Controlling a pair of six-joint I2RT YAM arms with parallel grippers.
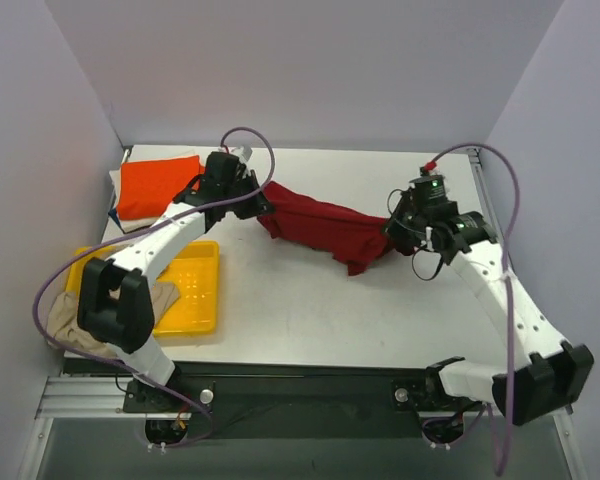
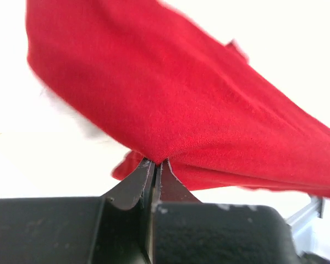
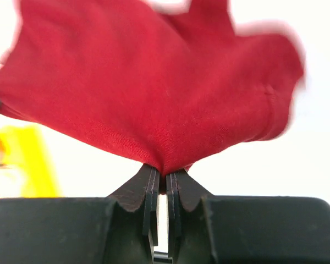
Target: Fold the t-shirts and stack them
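A dark red t-shirt [image 1: 335,235] is stretched between my two grippers, bunched toward each end. My left gripper [image 1: 258,205] at the upper left is shut on one edge; the fabric fans out from its fingertips in the left wrist view [image 2: 157,164]. My right gripper [image 1: 395,225] at the right is shut on the other end; in the right wrist view [image 3: 162,171] the cloth gathers into its fingertips. An orange folded shirt [image 1: 155,185] lies at the back left of the table.
A yellow basket [image 1: 205,290] with beige cloth [image 1: 165,300] sits at the left, partly under my left arm. The white table [image 1: 310,320] is clear at the front middle and back right. Walls bound both sides.
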